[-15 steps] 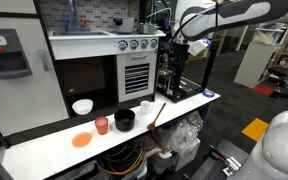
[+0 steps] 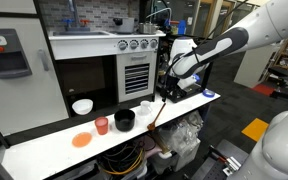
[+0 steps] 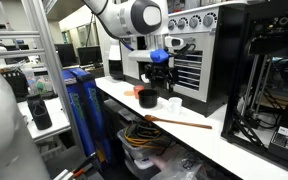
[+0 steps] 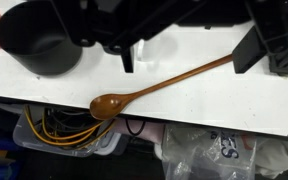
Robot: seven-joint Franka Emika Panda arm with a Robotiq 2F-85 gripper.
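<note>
A long wooden spoon (image 4: 111, 104) lies on the white counter near its front edge, its bowl jutting past the edge in the wrist view and its handle running up to the right. My gripper hangs above the counter, open, with one finger (image 4: 127, 60) at the left and the other (image 4: 248, 52) at the right near the handle's end. The space between the fingers holds nothing; the spoon lies below them. In exterior view 2 the spoon (image 3: 180, 123) rests beneath and in front of the raised gripper.
Left of the spoon stands a black pot (image 2: 124, 120), with a white mug (image 2: 146, 108) behind. Farther left are a red cup (image 2: 102, 125), a white bowl (image 2: 82, 105) and an orange disc (image 2: 81, 139). A black rack (image 3: 269, 110) stands on the right. Bins with cables sit below the counter.
The arm has come down toward the counter, bringing my gripper lower above the spoon's area. The spoon, pot and cups have not moved.
</note>
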